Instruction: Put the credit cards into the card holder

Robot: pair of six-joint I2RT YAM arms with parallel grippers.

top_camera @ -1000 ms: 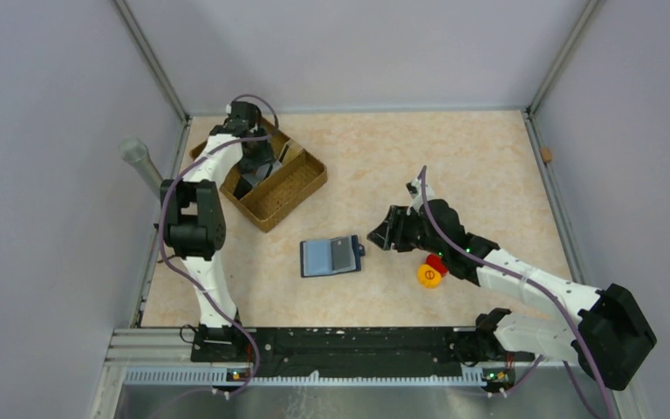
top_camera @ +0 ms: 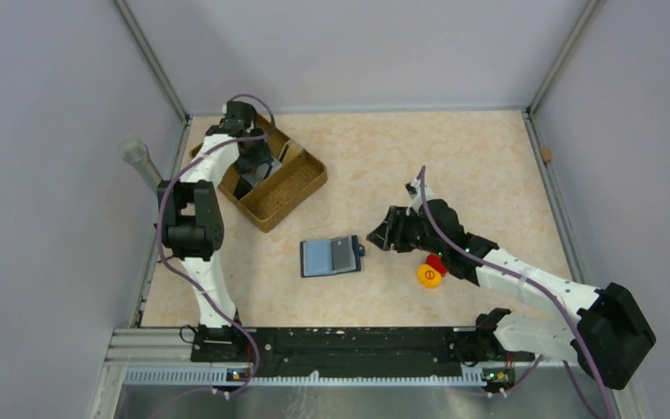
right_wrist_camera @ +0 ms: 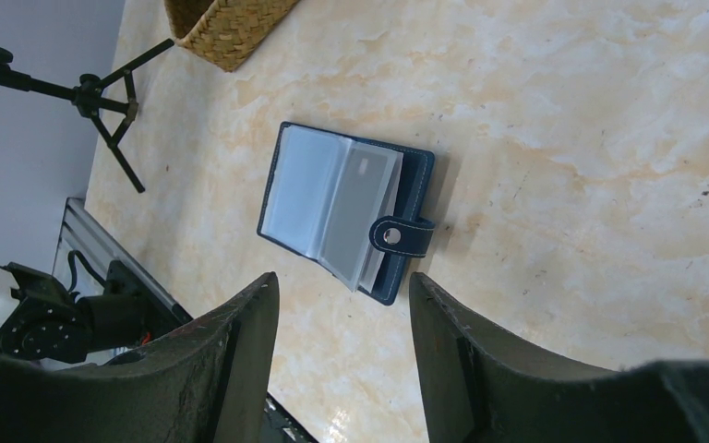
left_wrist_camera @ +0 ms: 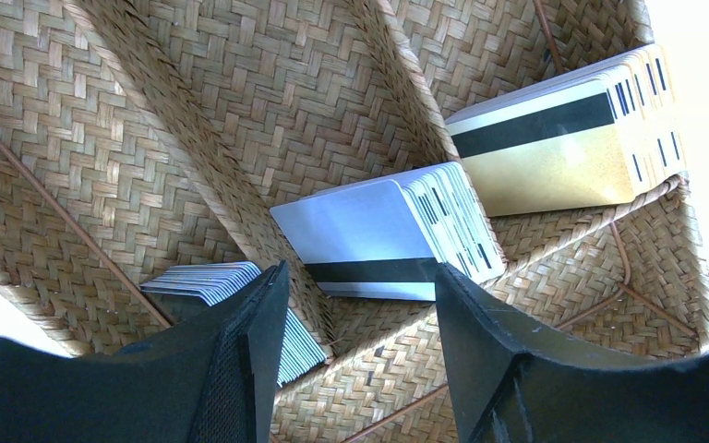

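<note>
A woven basket (top_camera: 283,196) at the back left holds stacks of cards: silver-blue cards (left_wrist_camera: 360,231) in the middle, gold cards (left_wrist_camera: 545,166) to the right and another stack (left_wrist_camera: 295,351) at lower left in the left wrist view. My left gripper stands open over the basket, its fingertips near the middle stack, nothing clearly held. The card holder (top_camera: 331,256), dark-edged with clear sleeves and a snap strap (right_wrist_camera: 411,238), lies open on the table. My right gripper is above and right of it, fingers apart, with nothing between them.
A yellow round object (top_camera: 429,276) and a red object (top_camera: 436,260) lie under the right arm. The back right of the table (top_camera: 471,157) is clear. A black stand (right_wrist_camera: 88,97) is at the edge in the right wrist view.
My left arm has shifted very slightly over the basket. The right arm and the card holder look unchanged.
</note>
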